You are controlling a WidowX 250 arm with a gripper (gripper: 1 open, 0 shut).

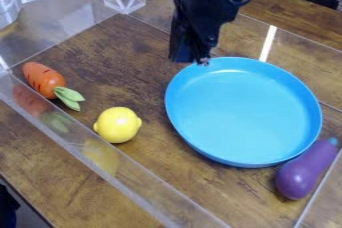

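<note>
The dark robot gripper (187, 44) hangs at the top centre, above the back-left rim of a blue plate (243, 112); its fingertips are dark and hard to make out, with nothing visible held in them. On the wooden surface lie a carrot with green top (46, 80) at the left, a yellow lemon (118, 124) left of the plate, and a purple eggplant (305, 170) at the lower right.
Clear plastic walls (94, 177) run along the near left side and at the top left. The wooden surface (107, 57) between carrot and plate is largely bare.
</note>
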